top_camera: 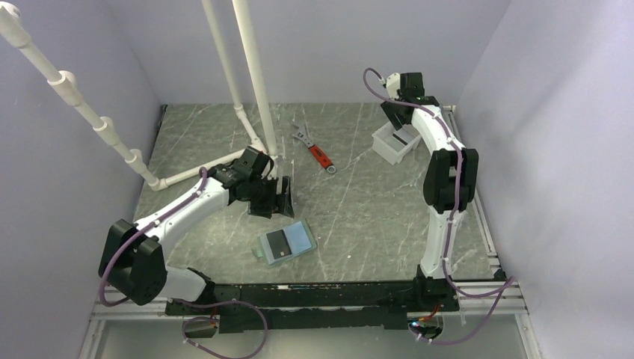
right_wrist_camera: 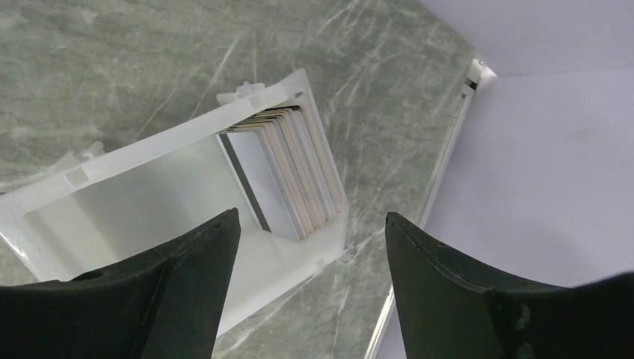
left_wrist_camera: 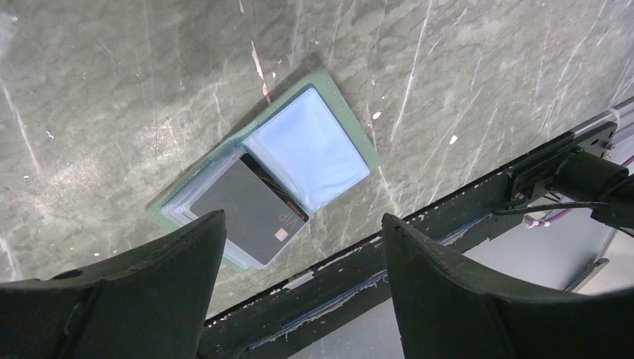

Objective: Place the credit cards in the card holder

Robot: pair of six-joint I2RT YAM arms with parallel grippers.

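The card holder (top_camera: 288, 243) lies open and flat near the table's front. In the left wrist view, a dark grey card (left_wrist_camera: 252, 209) sits in its lower-left side, while the pale blue-white side (left_wrist_camera: 312, 146) shows no card. My left gripper hangs above the holder, its fingers apart and nothing between them. At the back right, a white box (top_camera: 389, 146) holds a stack of several cards (right_wrist_camera: 280, 172), standing on edge at one end. Over this box my right gripper is open and empty, with the card stack lying below and beyond the gap between its fingers.
A red-handled wrench (top_camera: 321, 155) lies at the back middle. White pipes (top_camera: 256, 82) rise behind my left arm, close to it. The table's middle is bare, and a wall (top_camera: 553, 149) bounds the right side.
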